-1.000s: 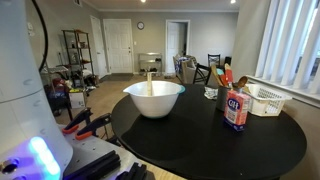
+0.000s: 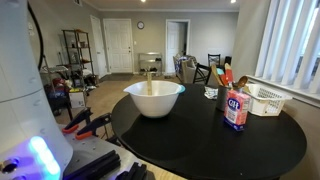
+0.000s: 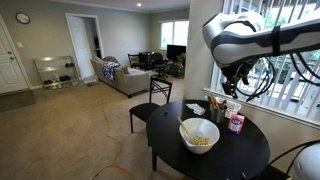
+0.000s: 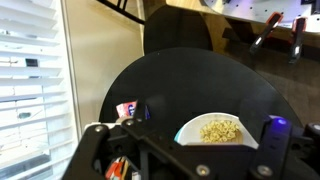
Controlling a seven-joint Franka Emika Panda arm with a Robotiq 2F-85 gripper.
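A white bowl (image 2: pixel 153 102) stands on the round black table (image 2: pixel 190 143). It holds a yellowish, grainy heap (image 4: pixel 221 131), and a wooden utensil (image 3: pixel 184 128) leans up out of it. To the bowl's right in the first exterior view is a red, white and blue carton (image 2: pixel 236 109), upright. My gripper hangs above the table, apart from these things. It is open, with nothing held in the wrist view; its dark body hides part of the bowl and carton there. The first exterior view does not show the gripper.
Behind the carton stand a dark utensil holder (image 2: pixel 222 98) with several utensils and a white basket (image 2: pixel 266 101). Window blinds (image 3: pixel 282 70) border the far side. A dark chair (image 3: pixel 158 96) stands close to the table. The table's front middle is bare.
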